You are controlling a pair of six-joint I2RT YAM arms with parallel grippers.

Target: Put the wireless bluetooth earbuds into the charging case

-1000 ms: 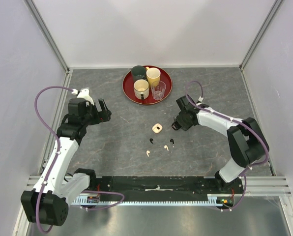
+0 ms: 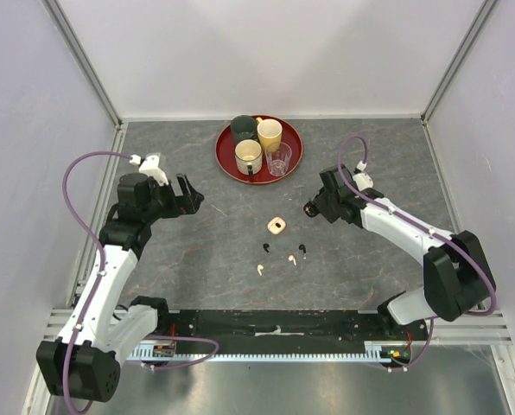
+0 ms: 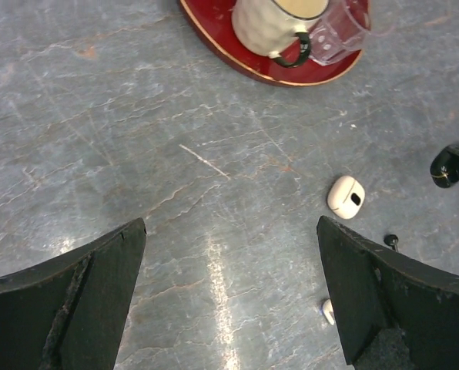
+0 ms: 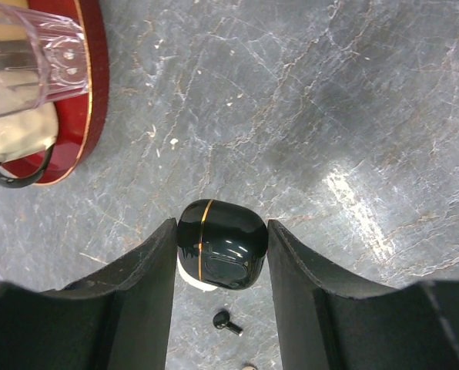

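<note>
A glossy black charging case [image 4: 223,245] with a gold line is held between the fingertips of my right gripper [image 2: 315,207], which is shut on it. In the right wrist view this case partly covers the white charging case [image 2: 276,225] lying mid-table. In the top view two black earbuds [image 2: 266,248] lie apart, near that white case on its front side. Two white earbuds [image 2: 292,258] are a little closer to the front. My left gripper [image 2: 192,191] stands open at the left, its fingers [image 3: 83,301] wide apart with only bare table visible between them.
At the back, a round red tray [image 2: 225,162] carries a dark cup [image 2: 243,129], a yellow mug [image 2: 270,133], a cream mug [image 2: 248,156] and a clear glass [image 2: 278,159]. Bare grey table lies left of the white case and at the right rear.
My right gripper and the black case have shifted toward the back and slightly right in the top view. The left arm stays nearly still; the white case and earbuds have not moved.
</note>
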